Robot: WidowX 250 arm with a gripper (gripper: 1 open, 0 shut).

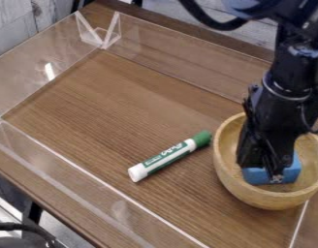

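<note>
My gripper (270,155) hangs on the right over a tan bowl (252,194), its tips down inside the bowl's rim and shut, with nothing clear between them. A blue block (275,176) lies in the bowl beside and below the fingertips, partly hidden by the gripper. A green and white marker (170,156) lies on the wooden surface left of the bowl.
The wooden table (110,97) is clear at left, bordered by transparent walls. Dark cables or parts show at the bottom left corner.
</note>
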